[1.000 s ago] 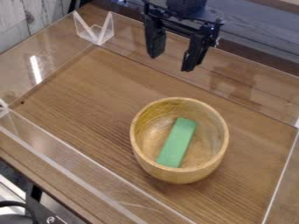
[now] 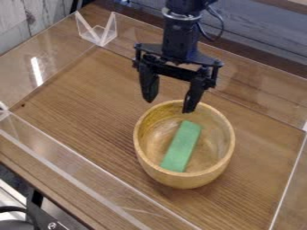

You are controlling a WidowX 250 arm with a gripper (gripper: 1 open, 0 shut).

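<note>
My dark gripper (image 2: 171,95) hangs just above the back rim of a yellow bowl (image 2: 216,166), its two fingers spread wide apart with nothing visible between them. Inside the bowl lies a green elongated block (image 2: 181,146), tilted from upper right to lower left.
The wooden table (image 2: 78,108) is mostly clear around the bowl. Small clear plastic pieces sit at the upper left and the left edge. A dark cable shows at the lower left corner.
My gripper has moved down and toward the front, from the back of the table to over the bowl's rear. The bowl and green block have not moved.
</note>
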